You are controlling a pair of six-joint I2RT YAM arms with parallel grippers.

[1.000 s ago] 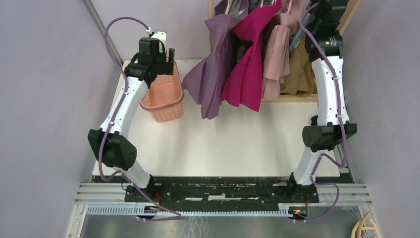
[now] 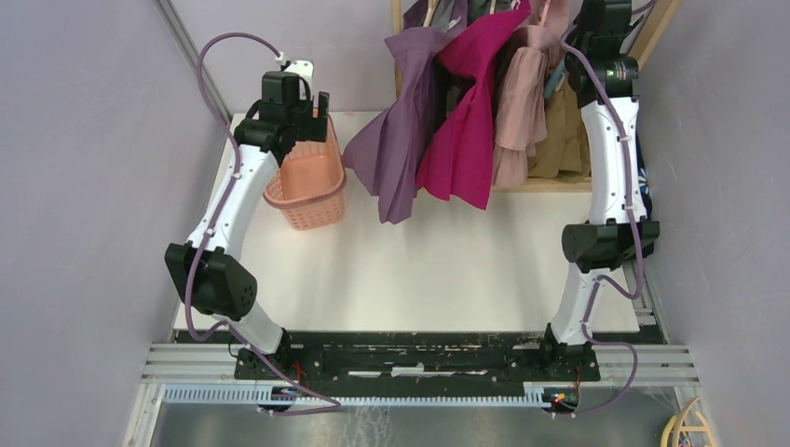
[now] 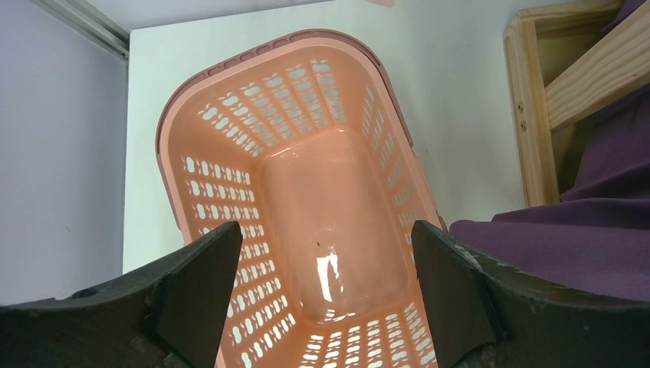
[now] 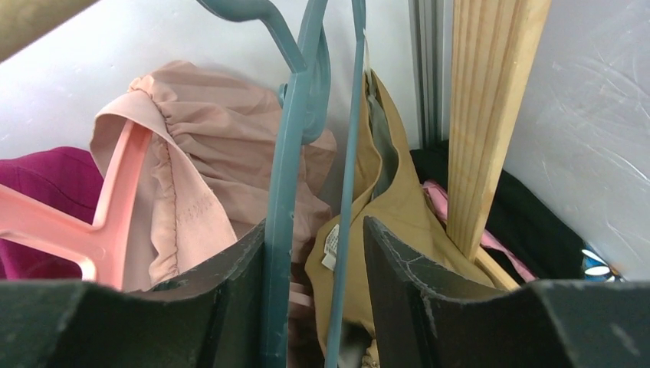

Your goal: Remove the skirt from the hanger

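A tan skirt (image 2: 562, 135) hangs at the right end of the rack, beneath my right arm. In the right wrist view, the tan skirt (image 4: 391, 241) shows behind a blue hanger (image 4: 283, 207). My right gripper is part open, with bars of the blue hanger between its fingers, close to the left one. How the skirt is attached to a hanger cannot be made out. My left gripper stands open and empty above the orange basket (image 3: 280, 54).
Left of the tan skirt hang a pink garment (image 2: 522, 107), a magenta skirt (image 2: 470, 112) and a purple skirt (image 2: 396, 121). A wooden rack post (image 4: 490, 115) rises right of my right gripper. The front of the white table (image 2: 429, 279) is clear.
The right arm has shifted left, its gripper end nearing the blue hanger. The left arm, basket and hanging garments look the same.
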